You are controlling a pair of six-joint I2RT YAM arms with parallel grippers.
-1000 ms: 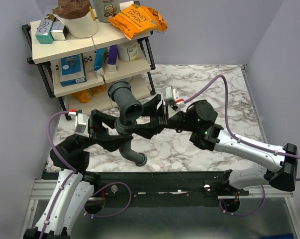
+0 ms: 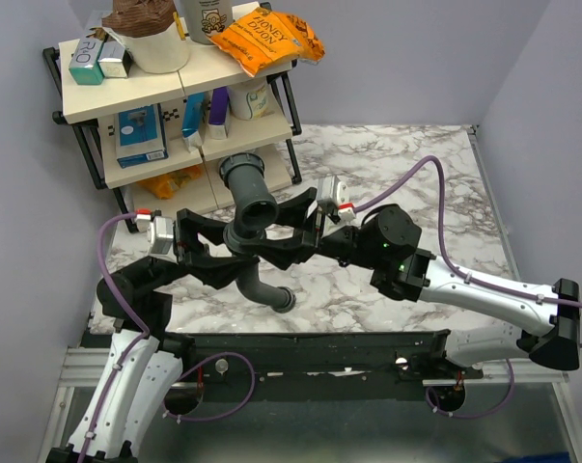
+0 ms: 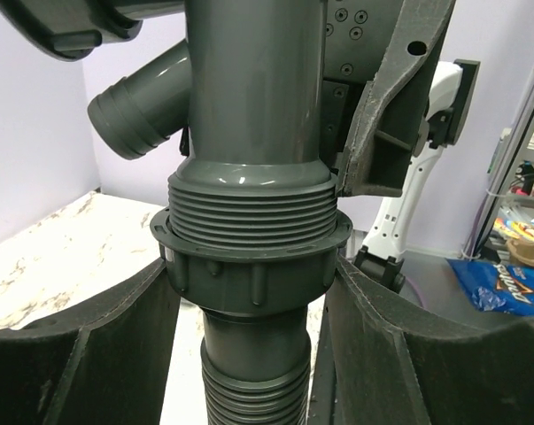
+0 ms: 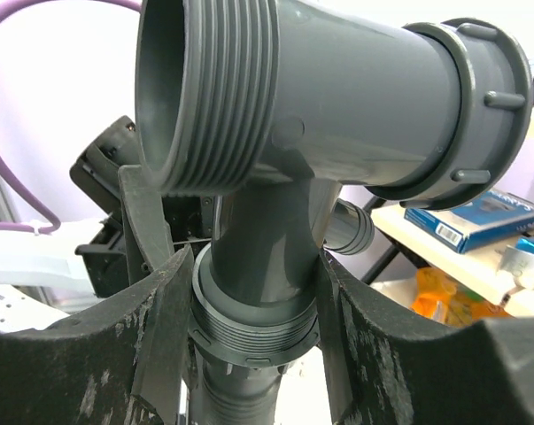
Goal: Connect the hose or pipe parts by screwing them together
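A dark grey pipe assembly stands roughly upright between my two arms in the top view, with a wide tee [image 2: 249, 188] uppermost and a curved lower pipe [image 2: 262, 291]. In the left wrist view, my left gripper has its fingers against both sides of the ribbed collar nut [image 3: 249, 276], below the threaded pipe end. My right gripper closes around the threaded joint [image 4: 258, 310] under the tee, one finger on each side. The tee's open, ribbed mouth [image 4: 236, 97] faces the right wrist camera. Its far contact faces are hidden.
A shelf [image 2: 126, 92] with boxes, a pot and an orange bag [image 2: 257, 40] stands behind the pipes at the left. The marble table [image 2: 397, 164] is clear at the right. Purple cables [image 2: 442, 207] loop along both arms.
The curved lower pipe's end has swung slightly rightward over the past second. The tee and both grippers have shifted only slightly; the right arm has moved a little.
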